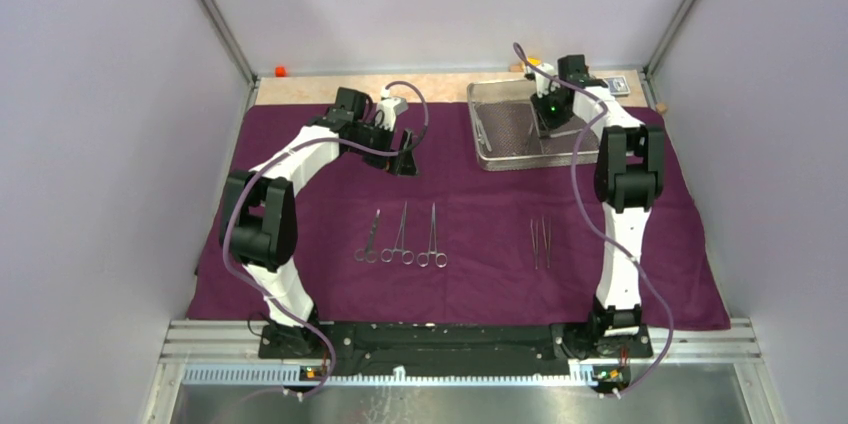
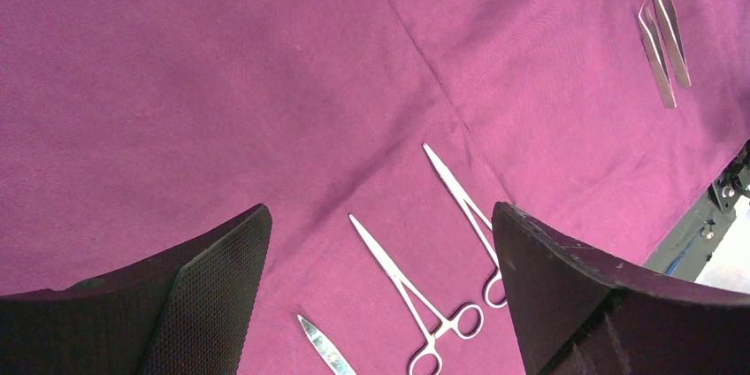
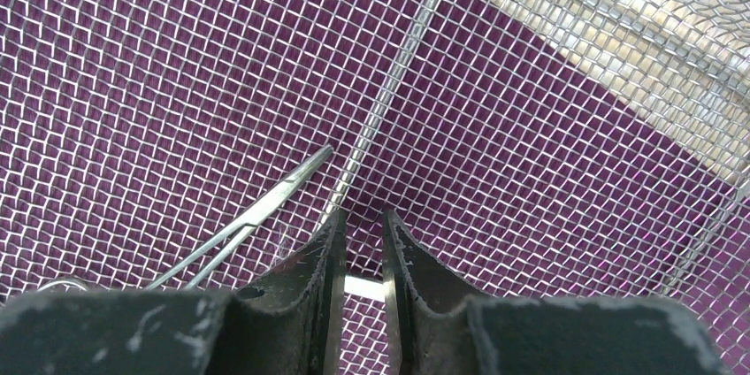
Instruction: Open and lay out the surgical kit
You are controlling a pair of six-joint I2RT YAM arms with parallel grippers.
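The wire mesh tray (image 1: 485,159) sits at the back right. My right gripper is lowered into it, fingertips slightly apart over a pale metal instrument (image 3: 362,286) partly hidden by the fingers; I cannot tell that anything is held. A scissor-like instrument (image 3: 265,205) lies on the mesh beside it. My left gripper (image 1: 402,154) stands open and empty above the cloth. Three ringed instruments lie in a row at front centre, one being forceps (image 2: 394,273); several tweezers (image 2: 668,21) lie to their right.
The purple cloth (image 1: 450,294) is clear between the left arm and the tray, and at the far left. A yellow object (image 1: 533,60) and a small red block (image 1: 280,71) are at the back edge.
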